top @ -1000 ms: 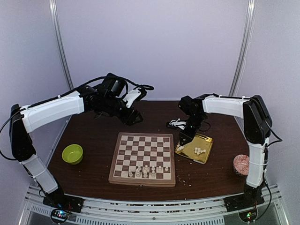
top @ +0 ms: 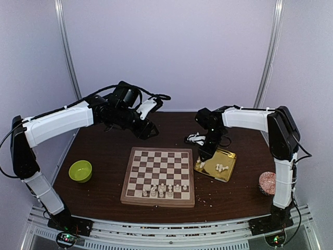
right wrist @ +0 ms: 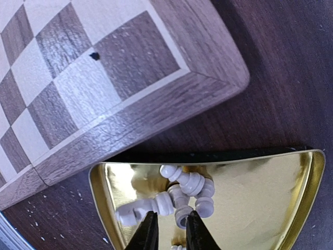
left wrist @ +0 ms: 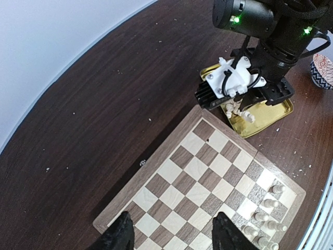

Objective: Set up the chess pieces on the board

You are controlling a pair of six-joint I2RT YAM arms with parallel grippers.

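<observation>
The chessboard (top: 159, 177) lies mid-table with several pale pieces (top: 162, 190) along its near side. Beyond its far edge hangs my left gripper, open and empty. A gold tray (right wrist: 260, 203) beside the board's right edge holds more pieces. My right gripper is low over the tray's board-side end. A gap shows between its fingers, and a pale piece (right wrist: 183, 213) lies by the tip of the other finger. Whether that piece is gripped cannot be told. Another pale piece (right wrist: 136, 210) lies to the left.
A green bowl (top: 80, 171) stands left of the board, and a red patterned bowl (top: 267, 183) at the far right. A second cluster of pieces (top: 222, 167) lies mid-tray. Bare table spreads behind the board.
My right gripper has shifted slightly over the tray's left end, and the pieces beside it appear a little moved. The left arm looks unchanged.
</observation>
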